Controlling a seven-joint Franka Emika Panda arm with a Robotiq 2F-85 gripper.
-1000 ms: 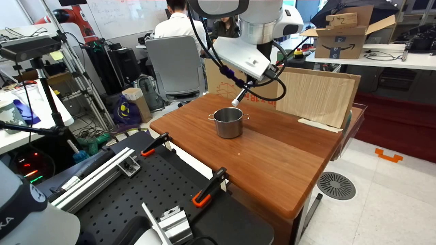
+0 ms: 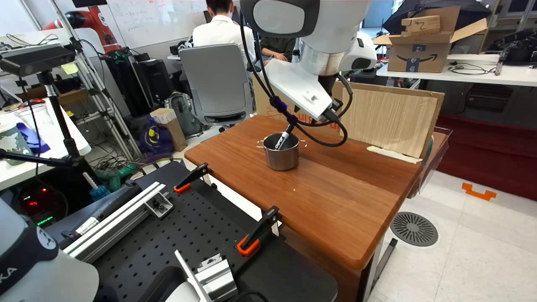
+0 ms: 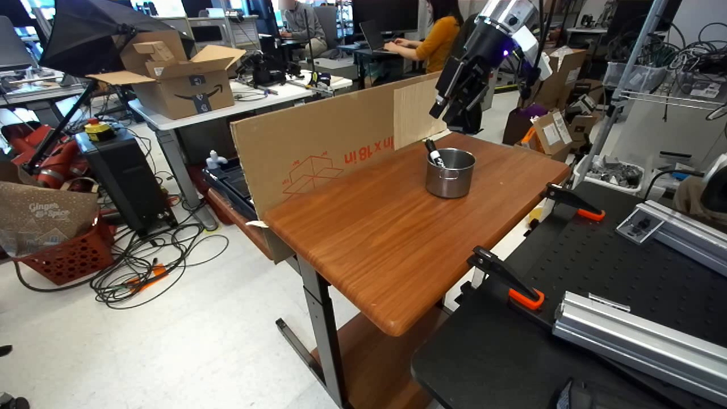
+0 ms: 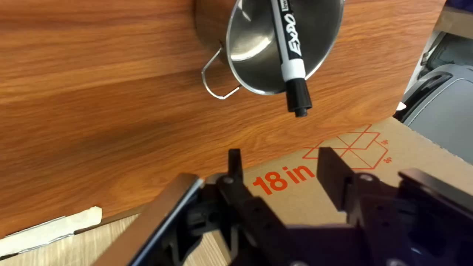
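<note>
A steel pot (image 2: pixel 282 159) with thin wire handles stands upright on the wooden table. Inside it a white-and-black EXPO marker (image 4: pixel 290 42) leans on the rim, its black cap end sticking out over the edge. Exterior view 2 shows the same marker (image 3: pixel 435 155) and pot (image 3: pixel 450 183). My gripper (image 3: pixel 437 115) is above the pot, toward the cardboard side, and apart from the marker. In the wrist view the fingers (image 4: pixel 235 165) are spread with nothing between them; the table, the cardboard and the pot with the marker show beyond. The gripper's fingers are mostly hidden behind the arm in exterior view 1.
A cardboard panel (image 3: pixel 310 153) stands along the table's back edge, close behind my gripper. Two orange-and-black clamps (image 2: pixel 256 231) grip the side by the black perforated board (image 2: pixel 201 226). The rest of the wooden tabletop (image 2: pixel 332 201) is bare.
A second ago the marker was held at my gripper above an empty pot. Now it rests in the pot, free of the fingers, and the arm has shifted slightly.
</note>
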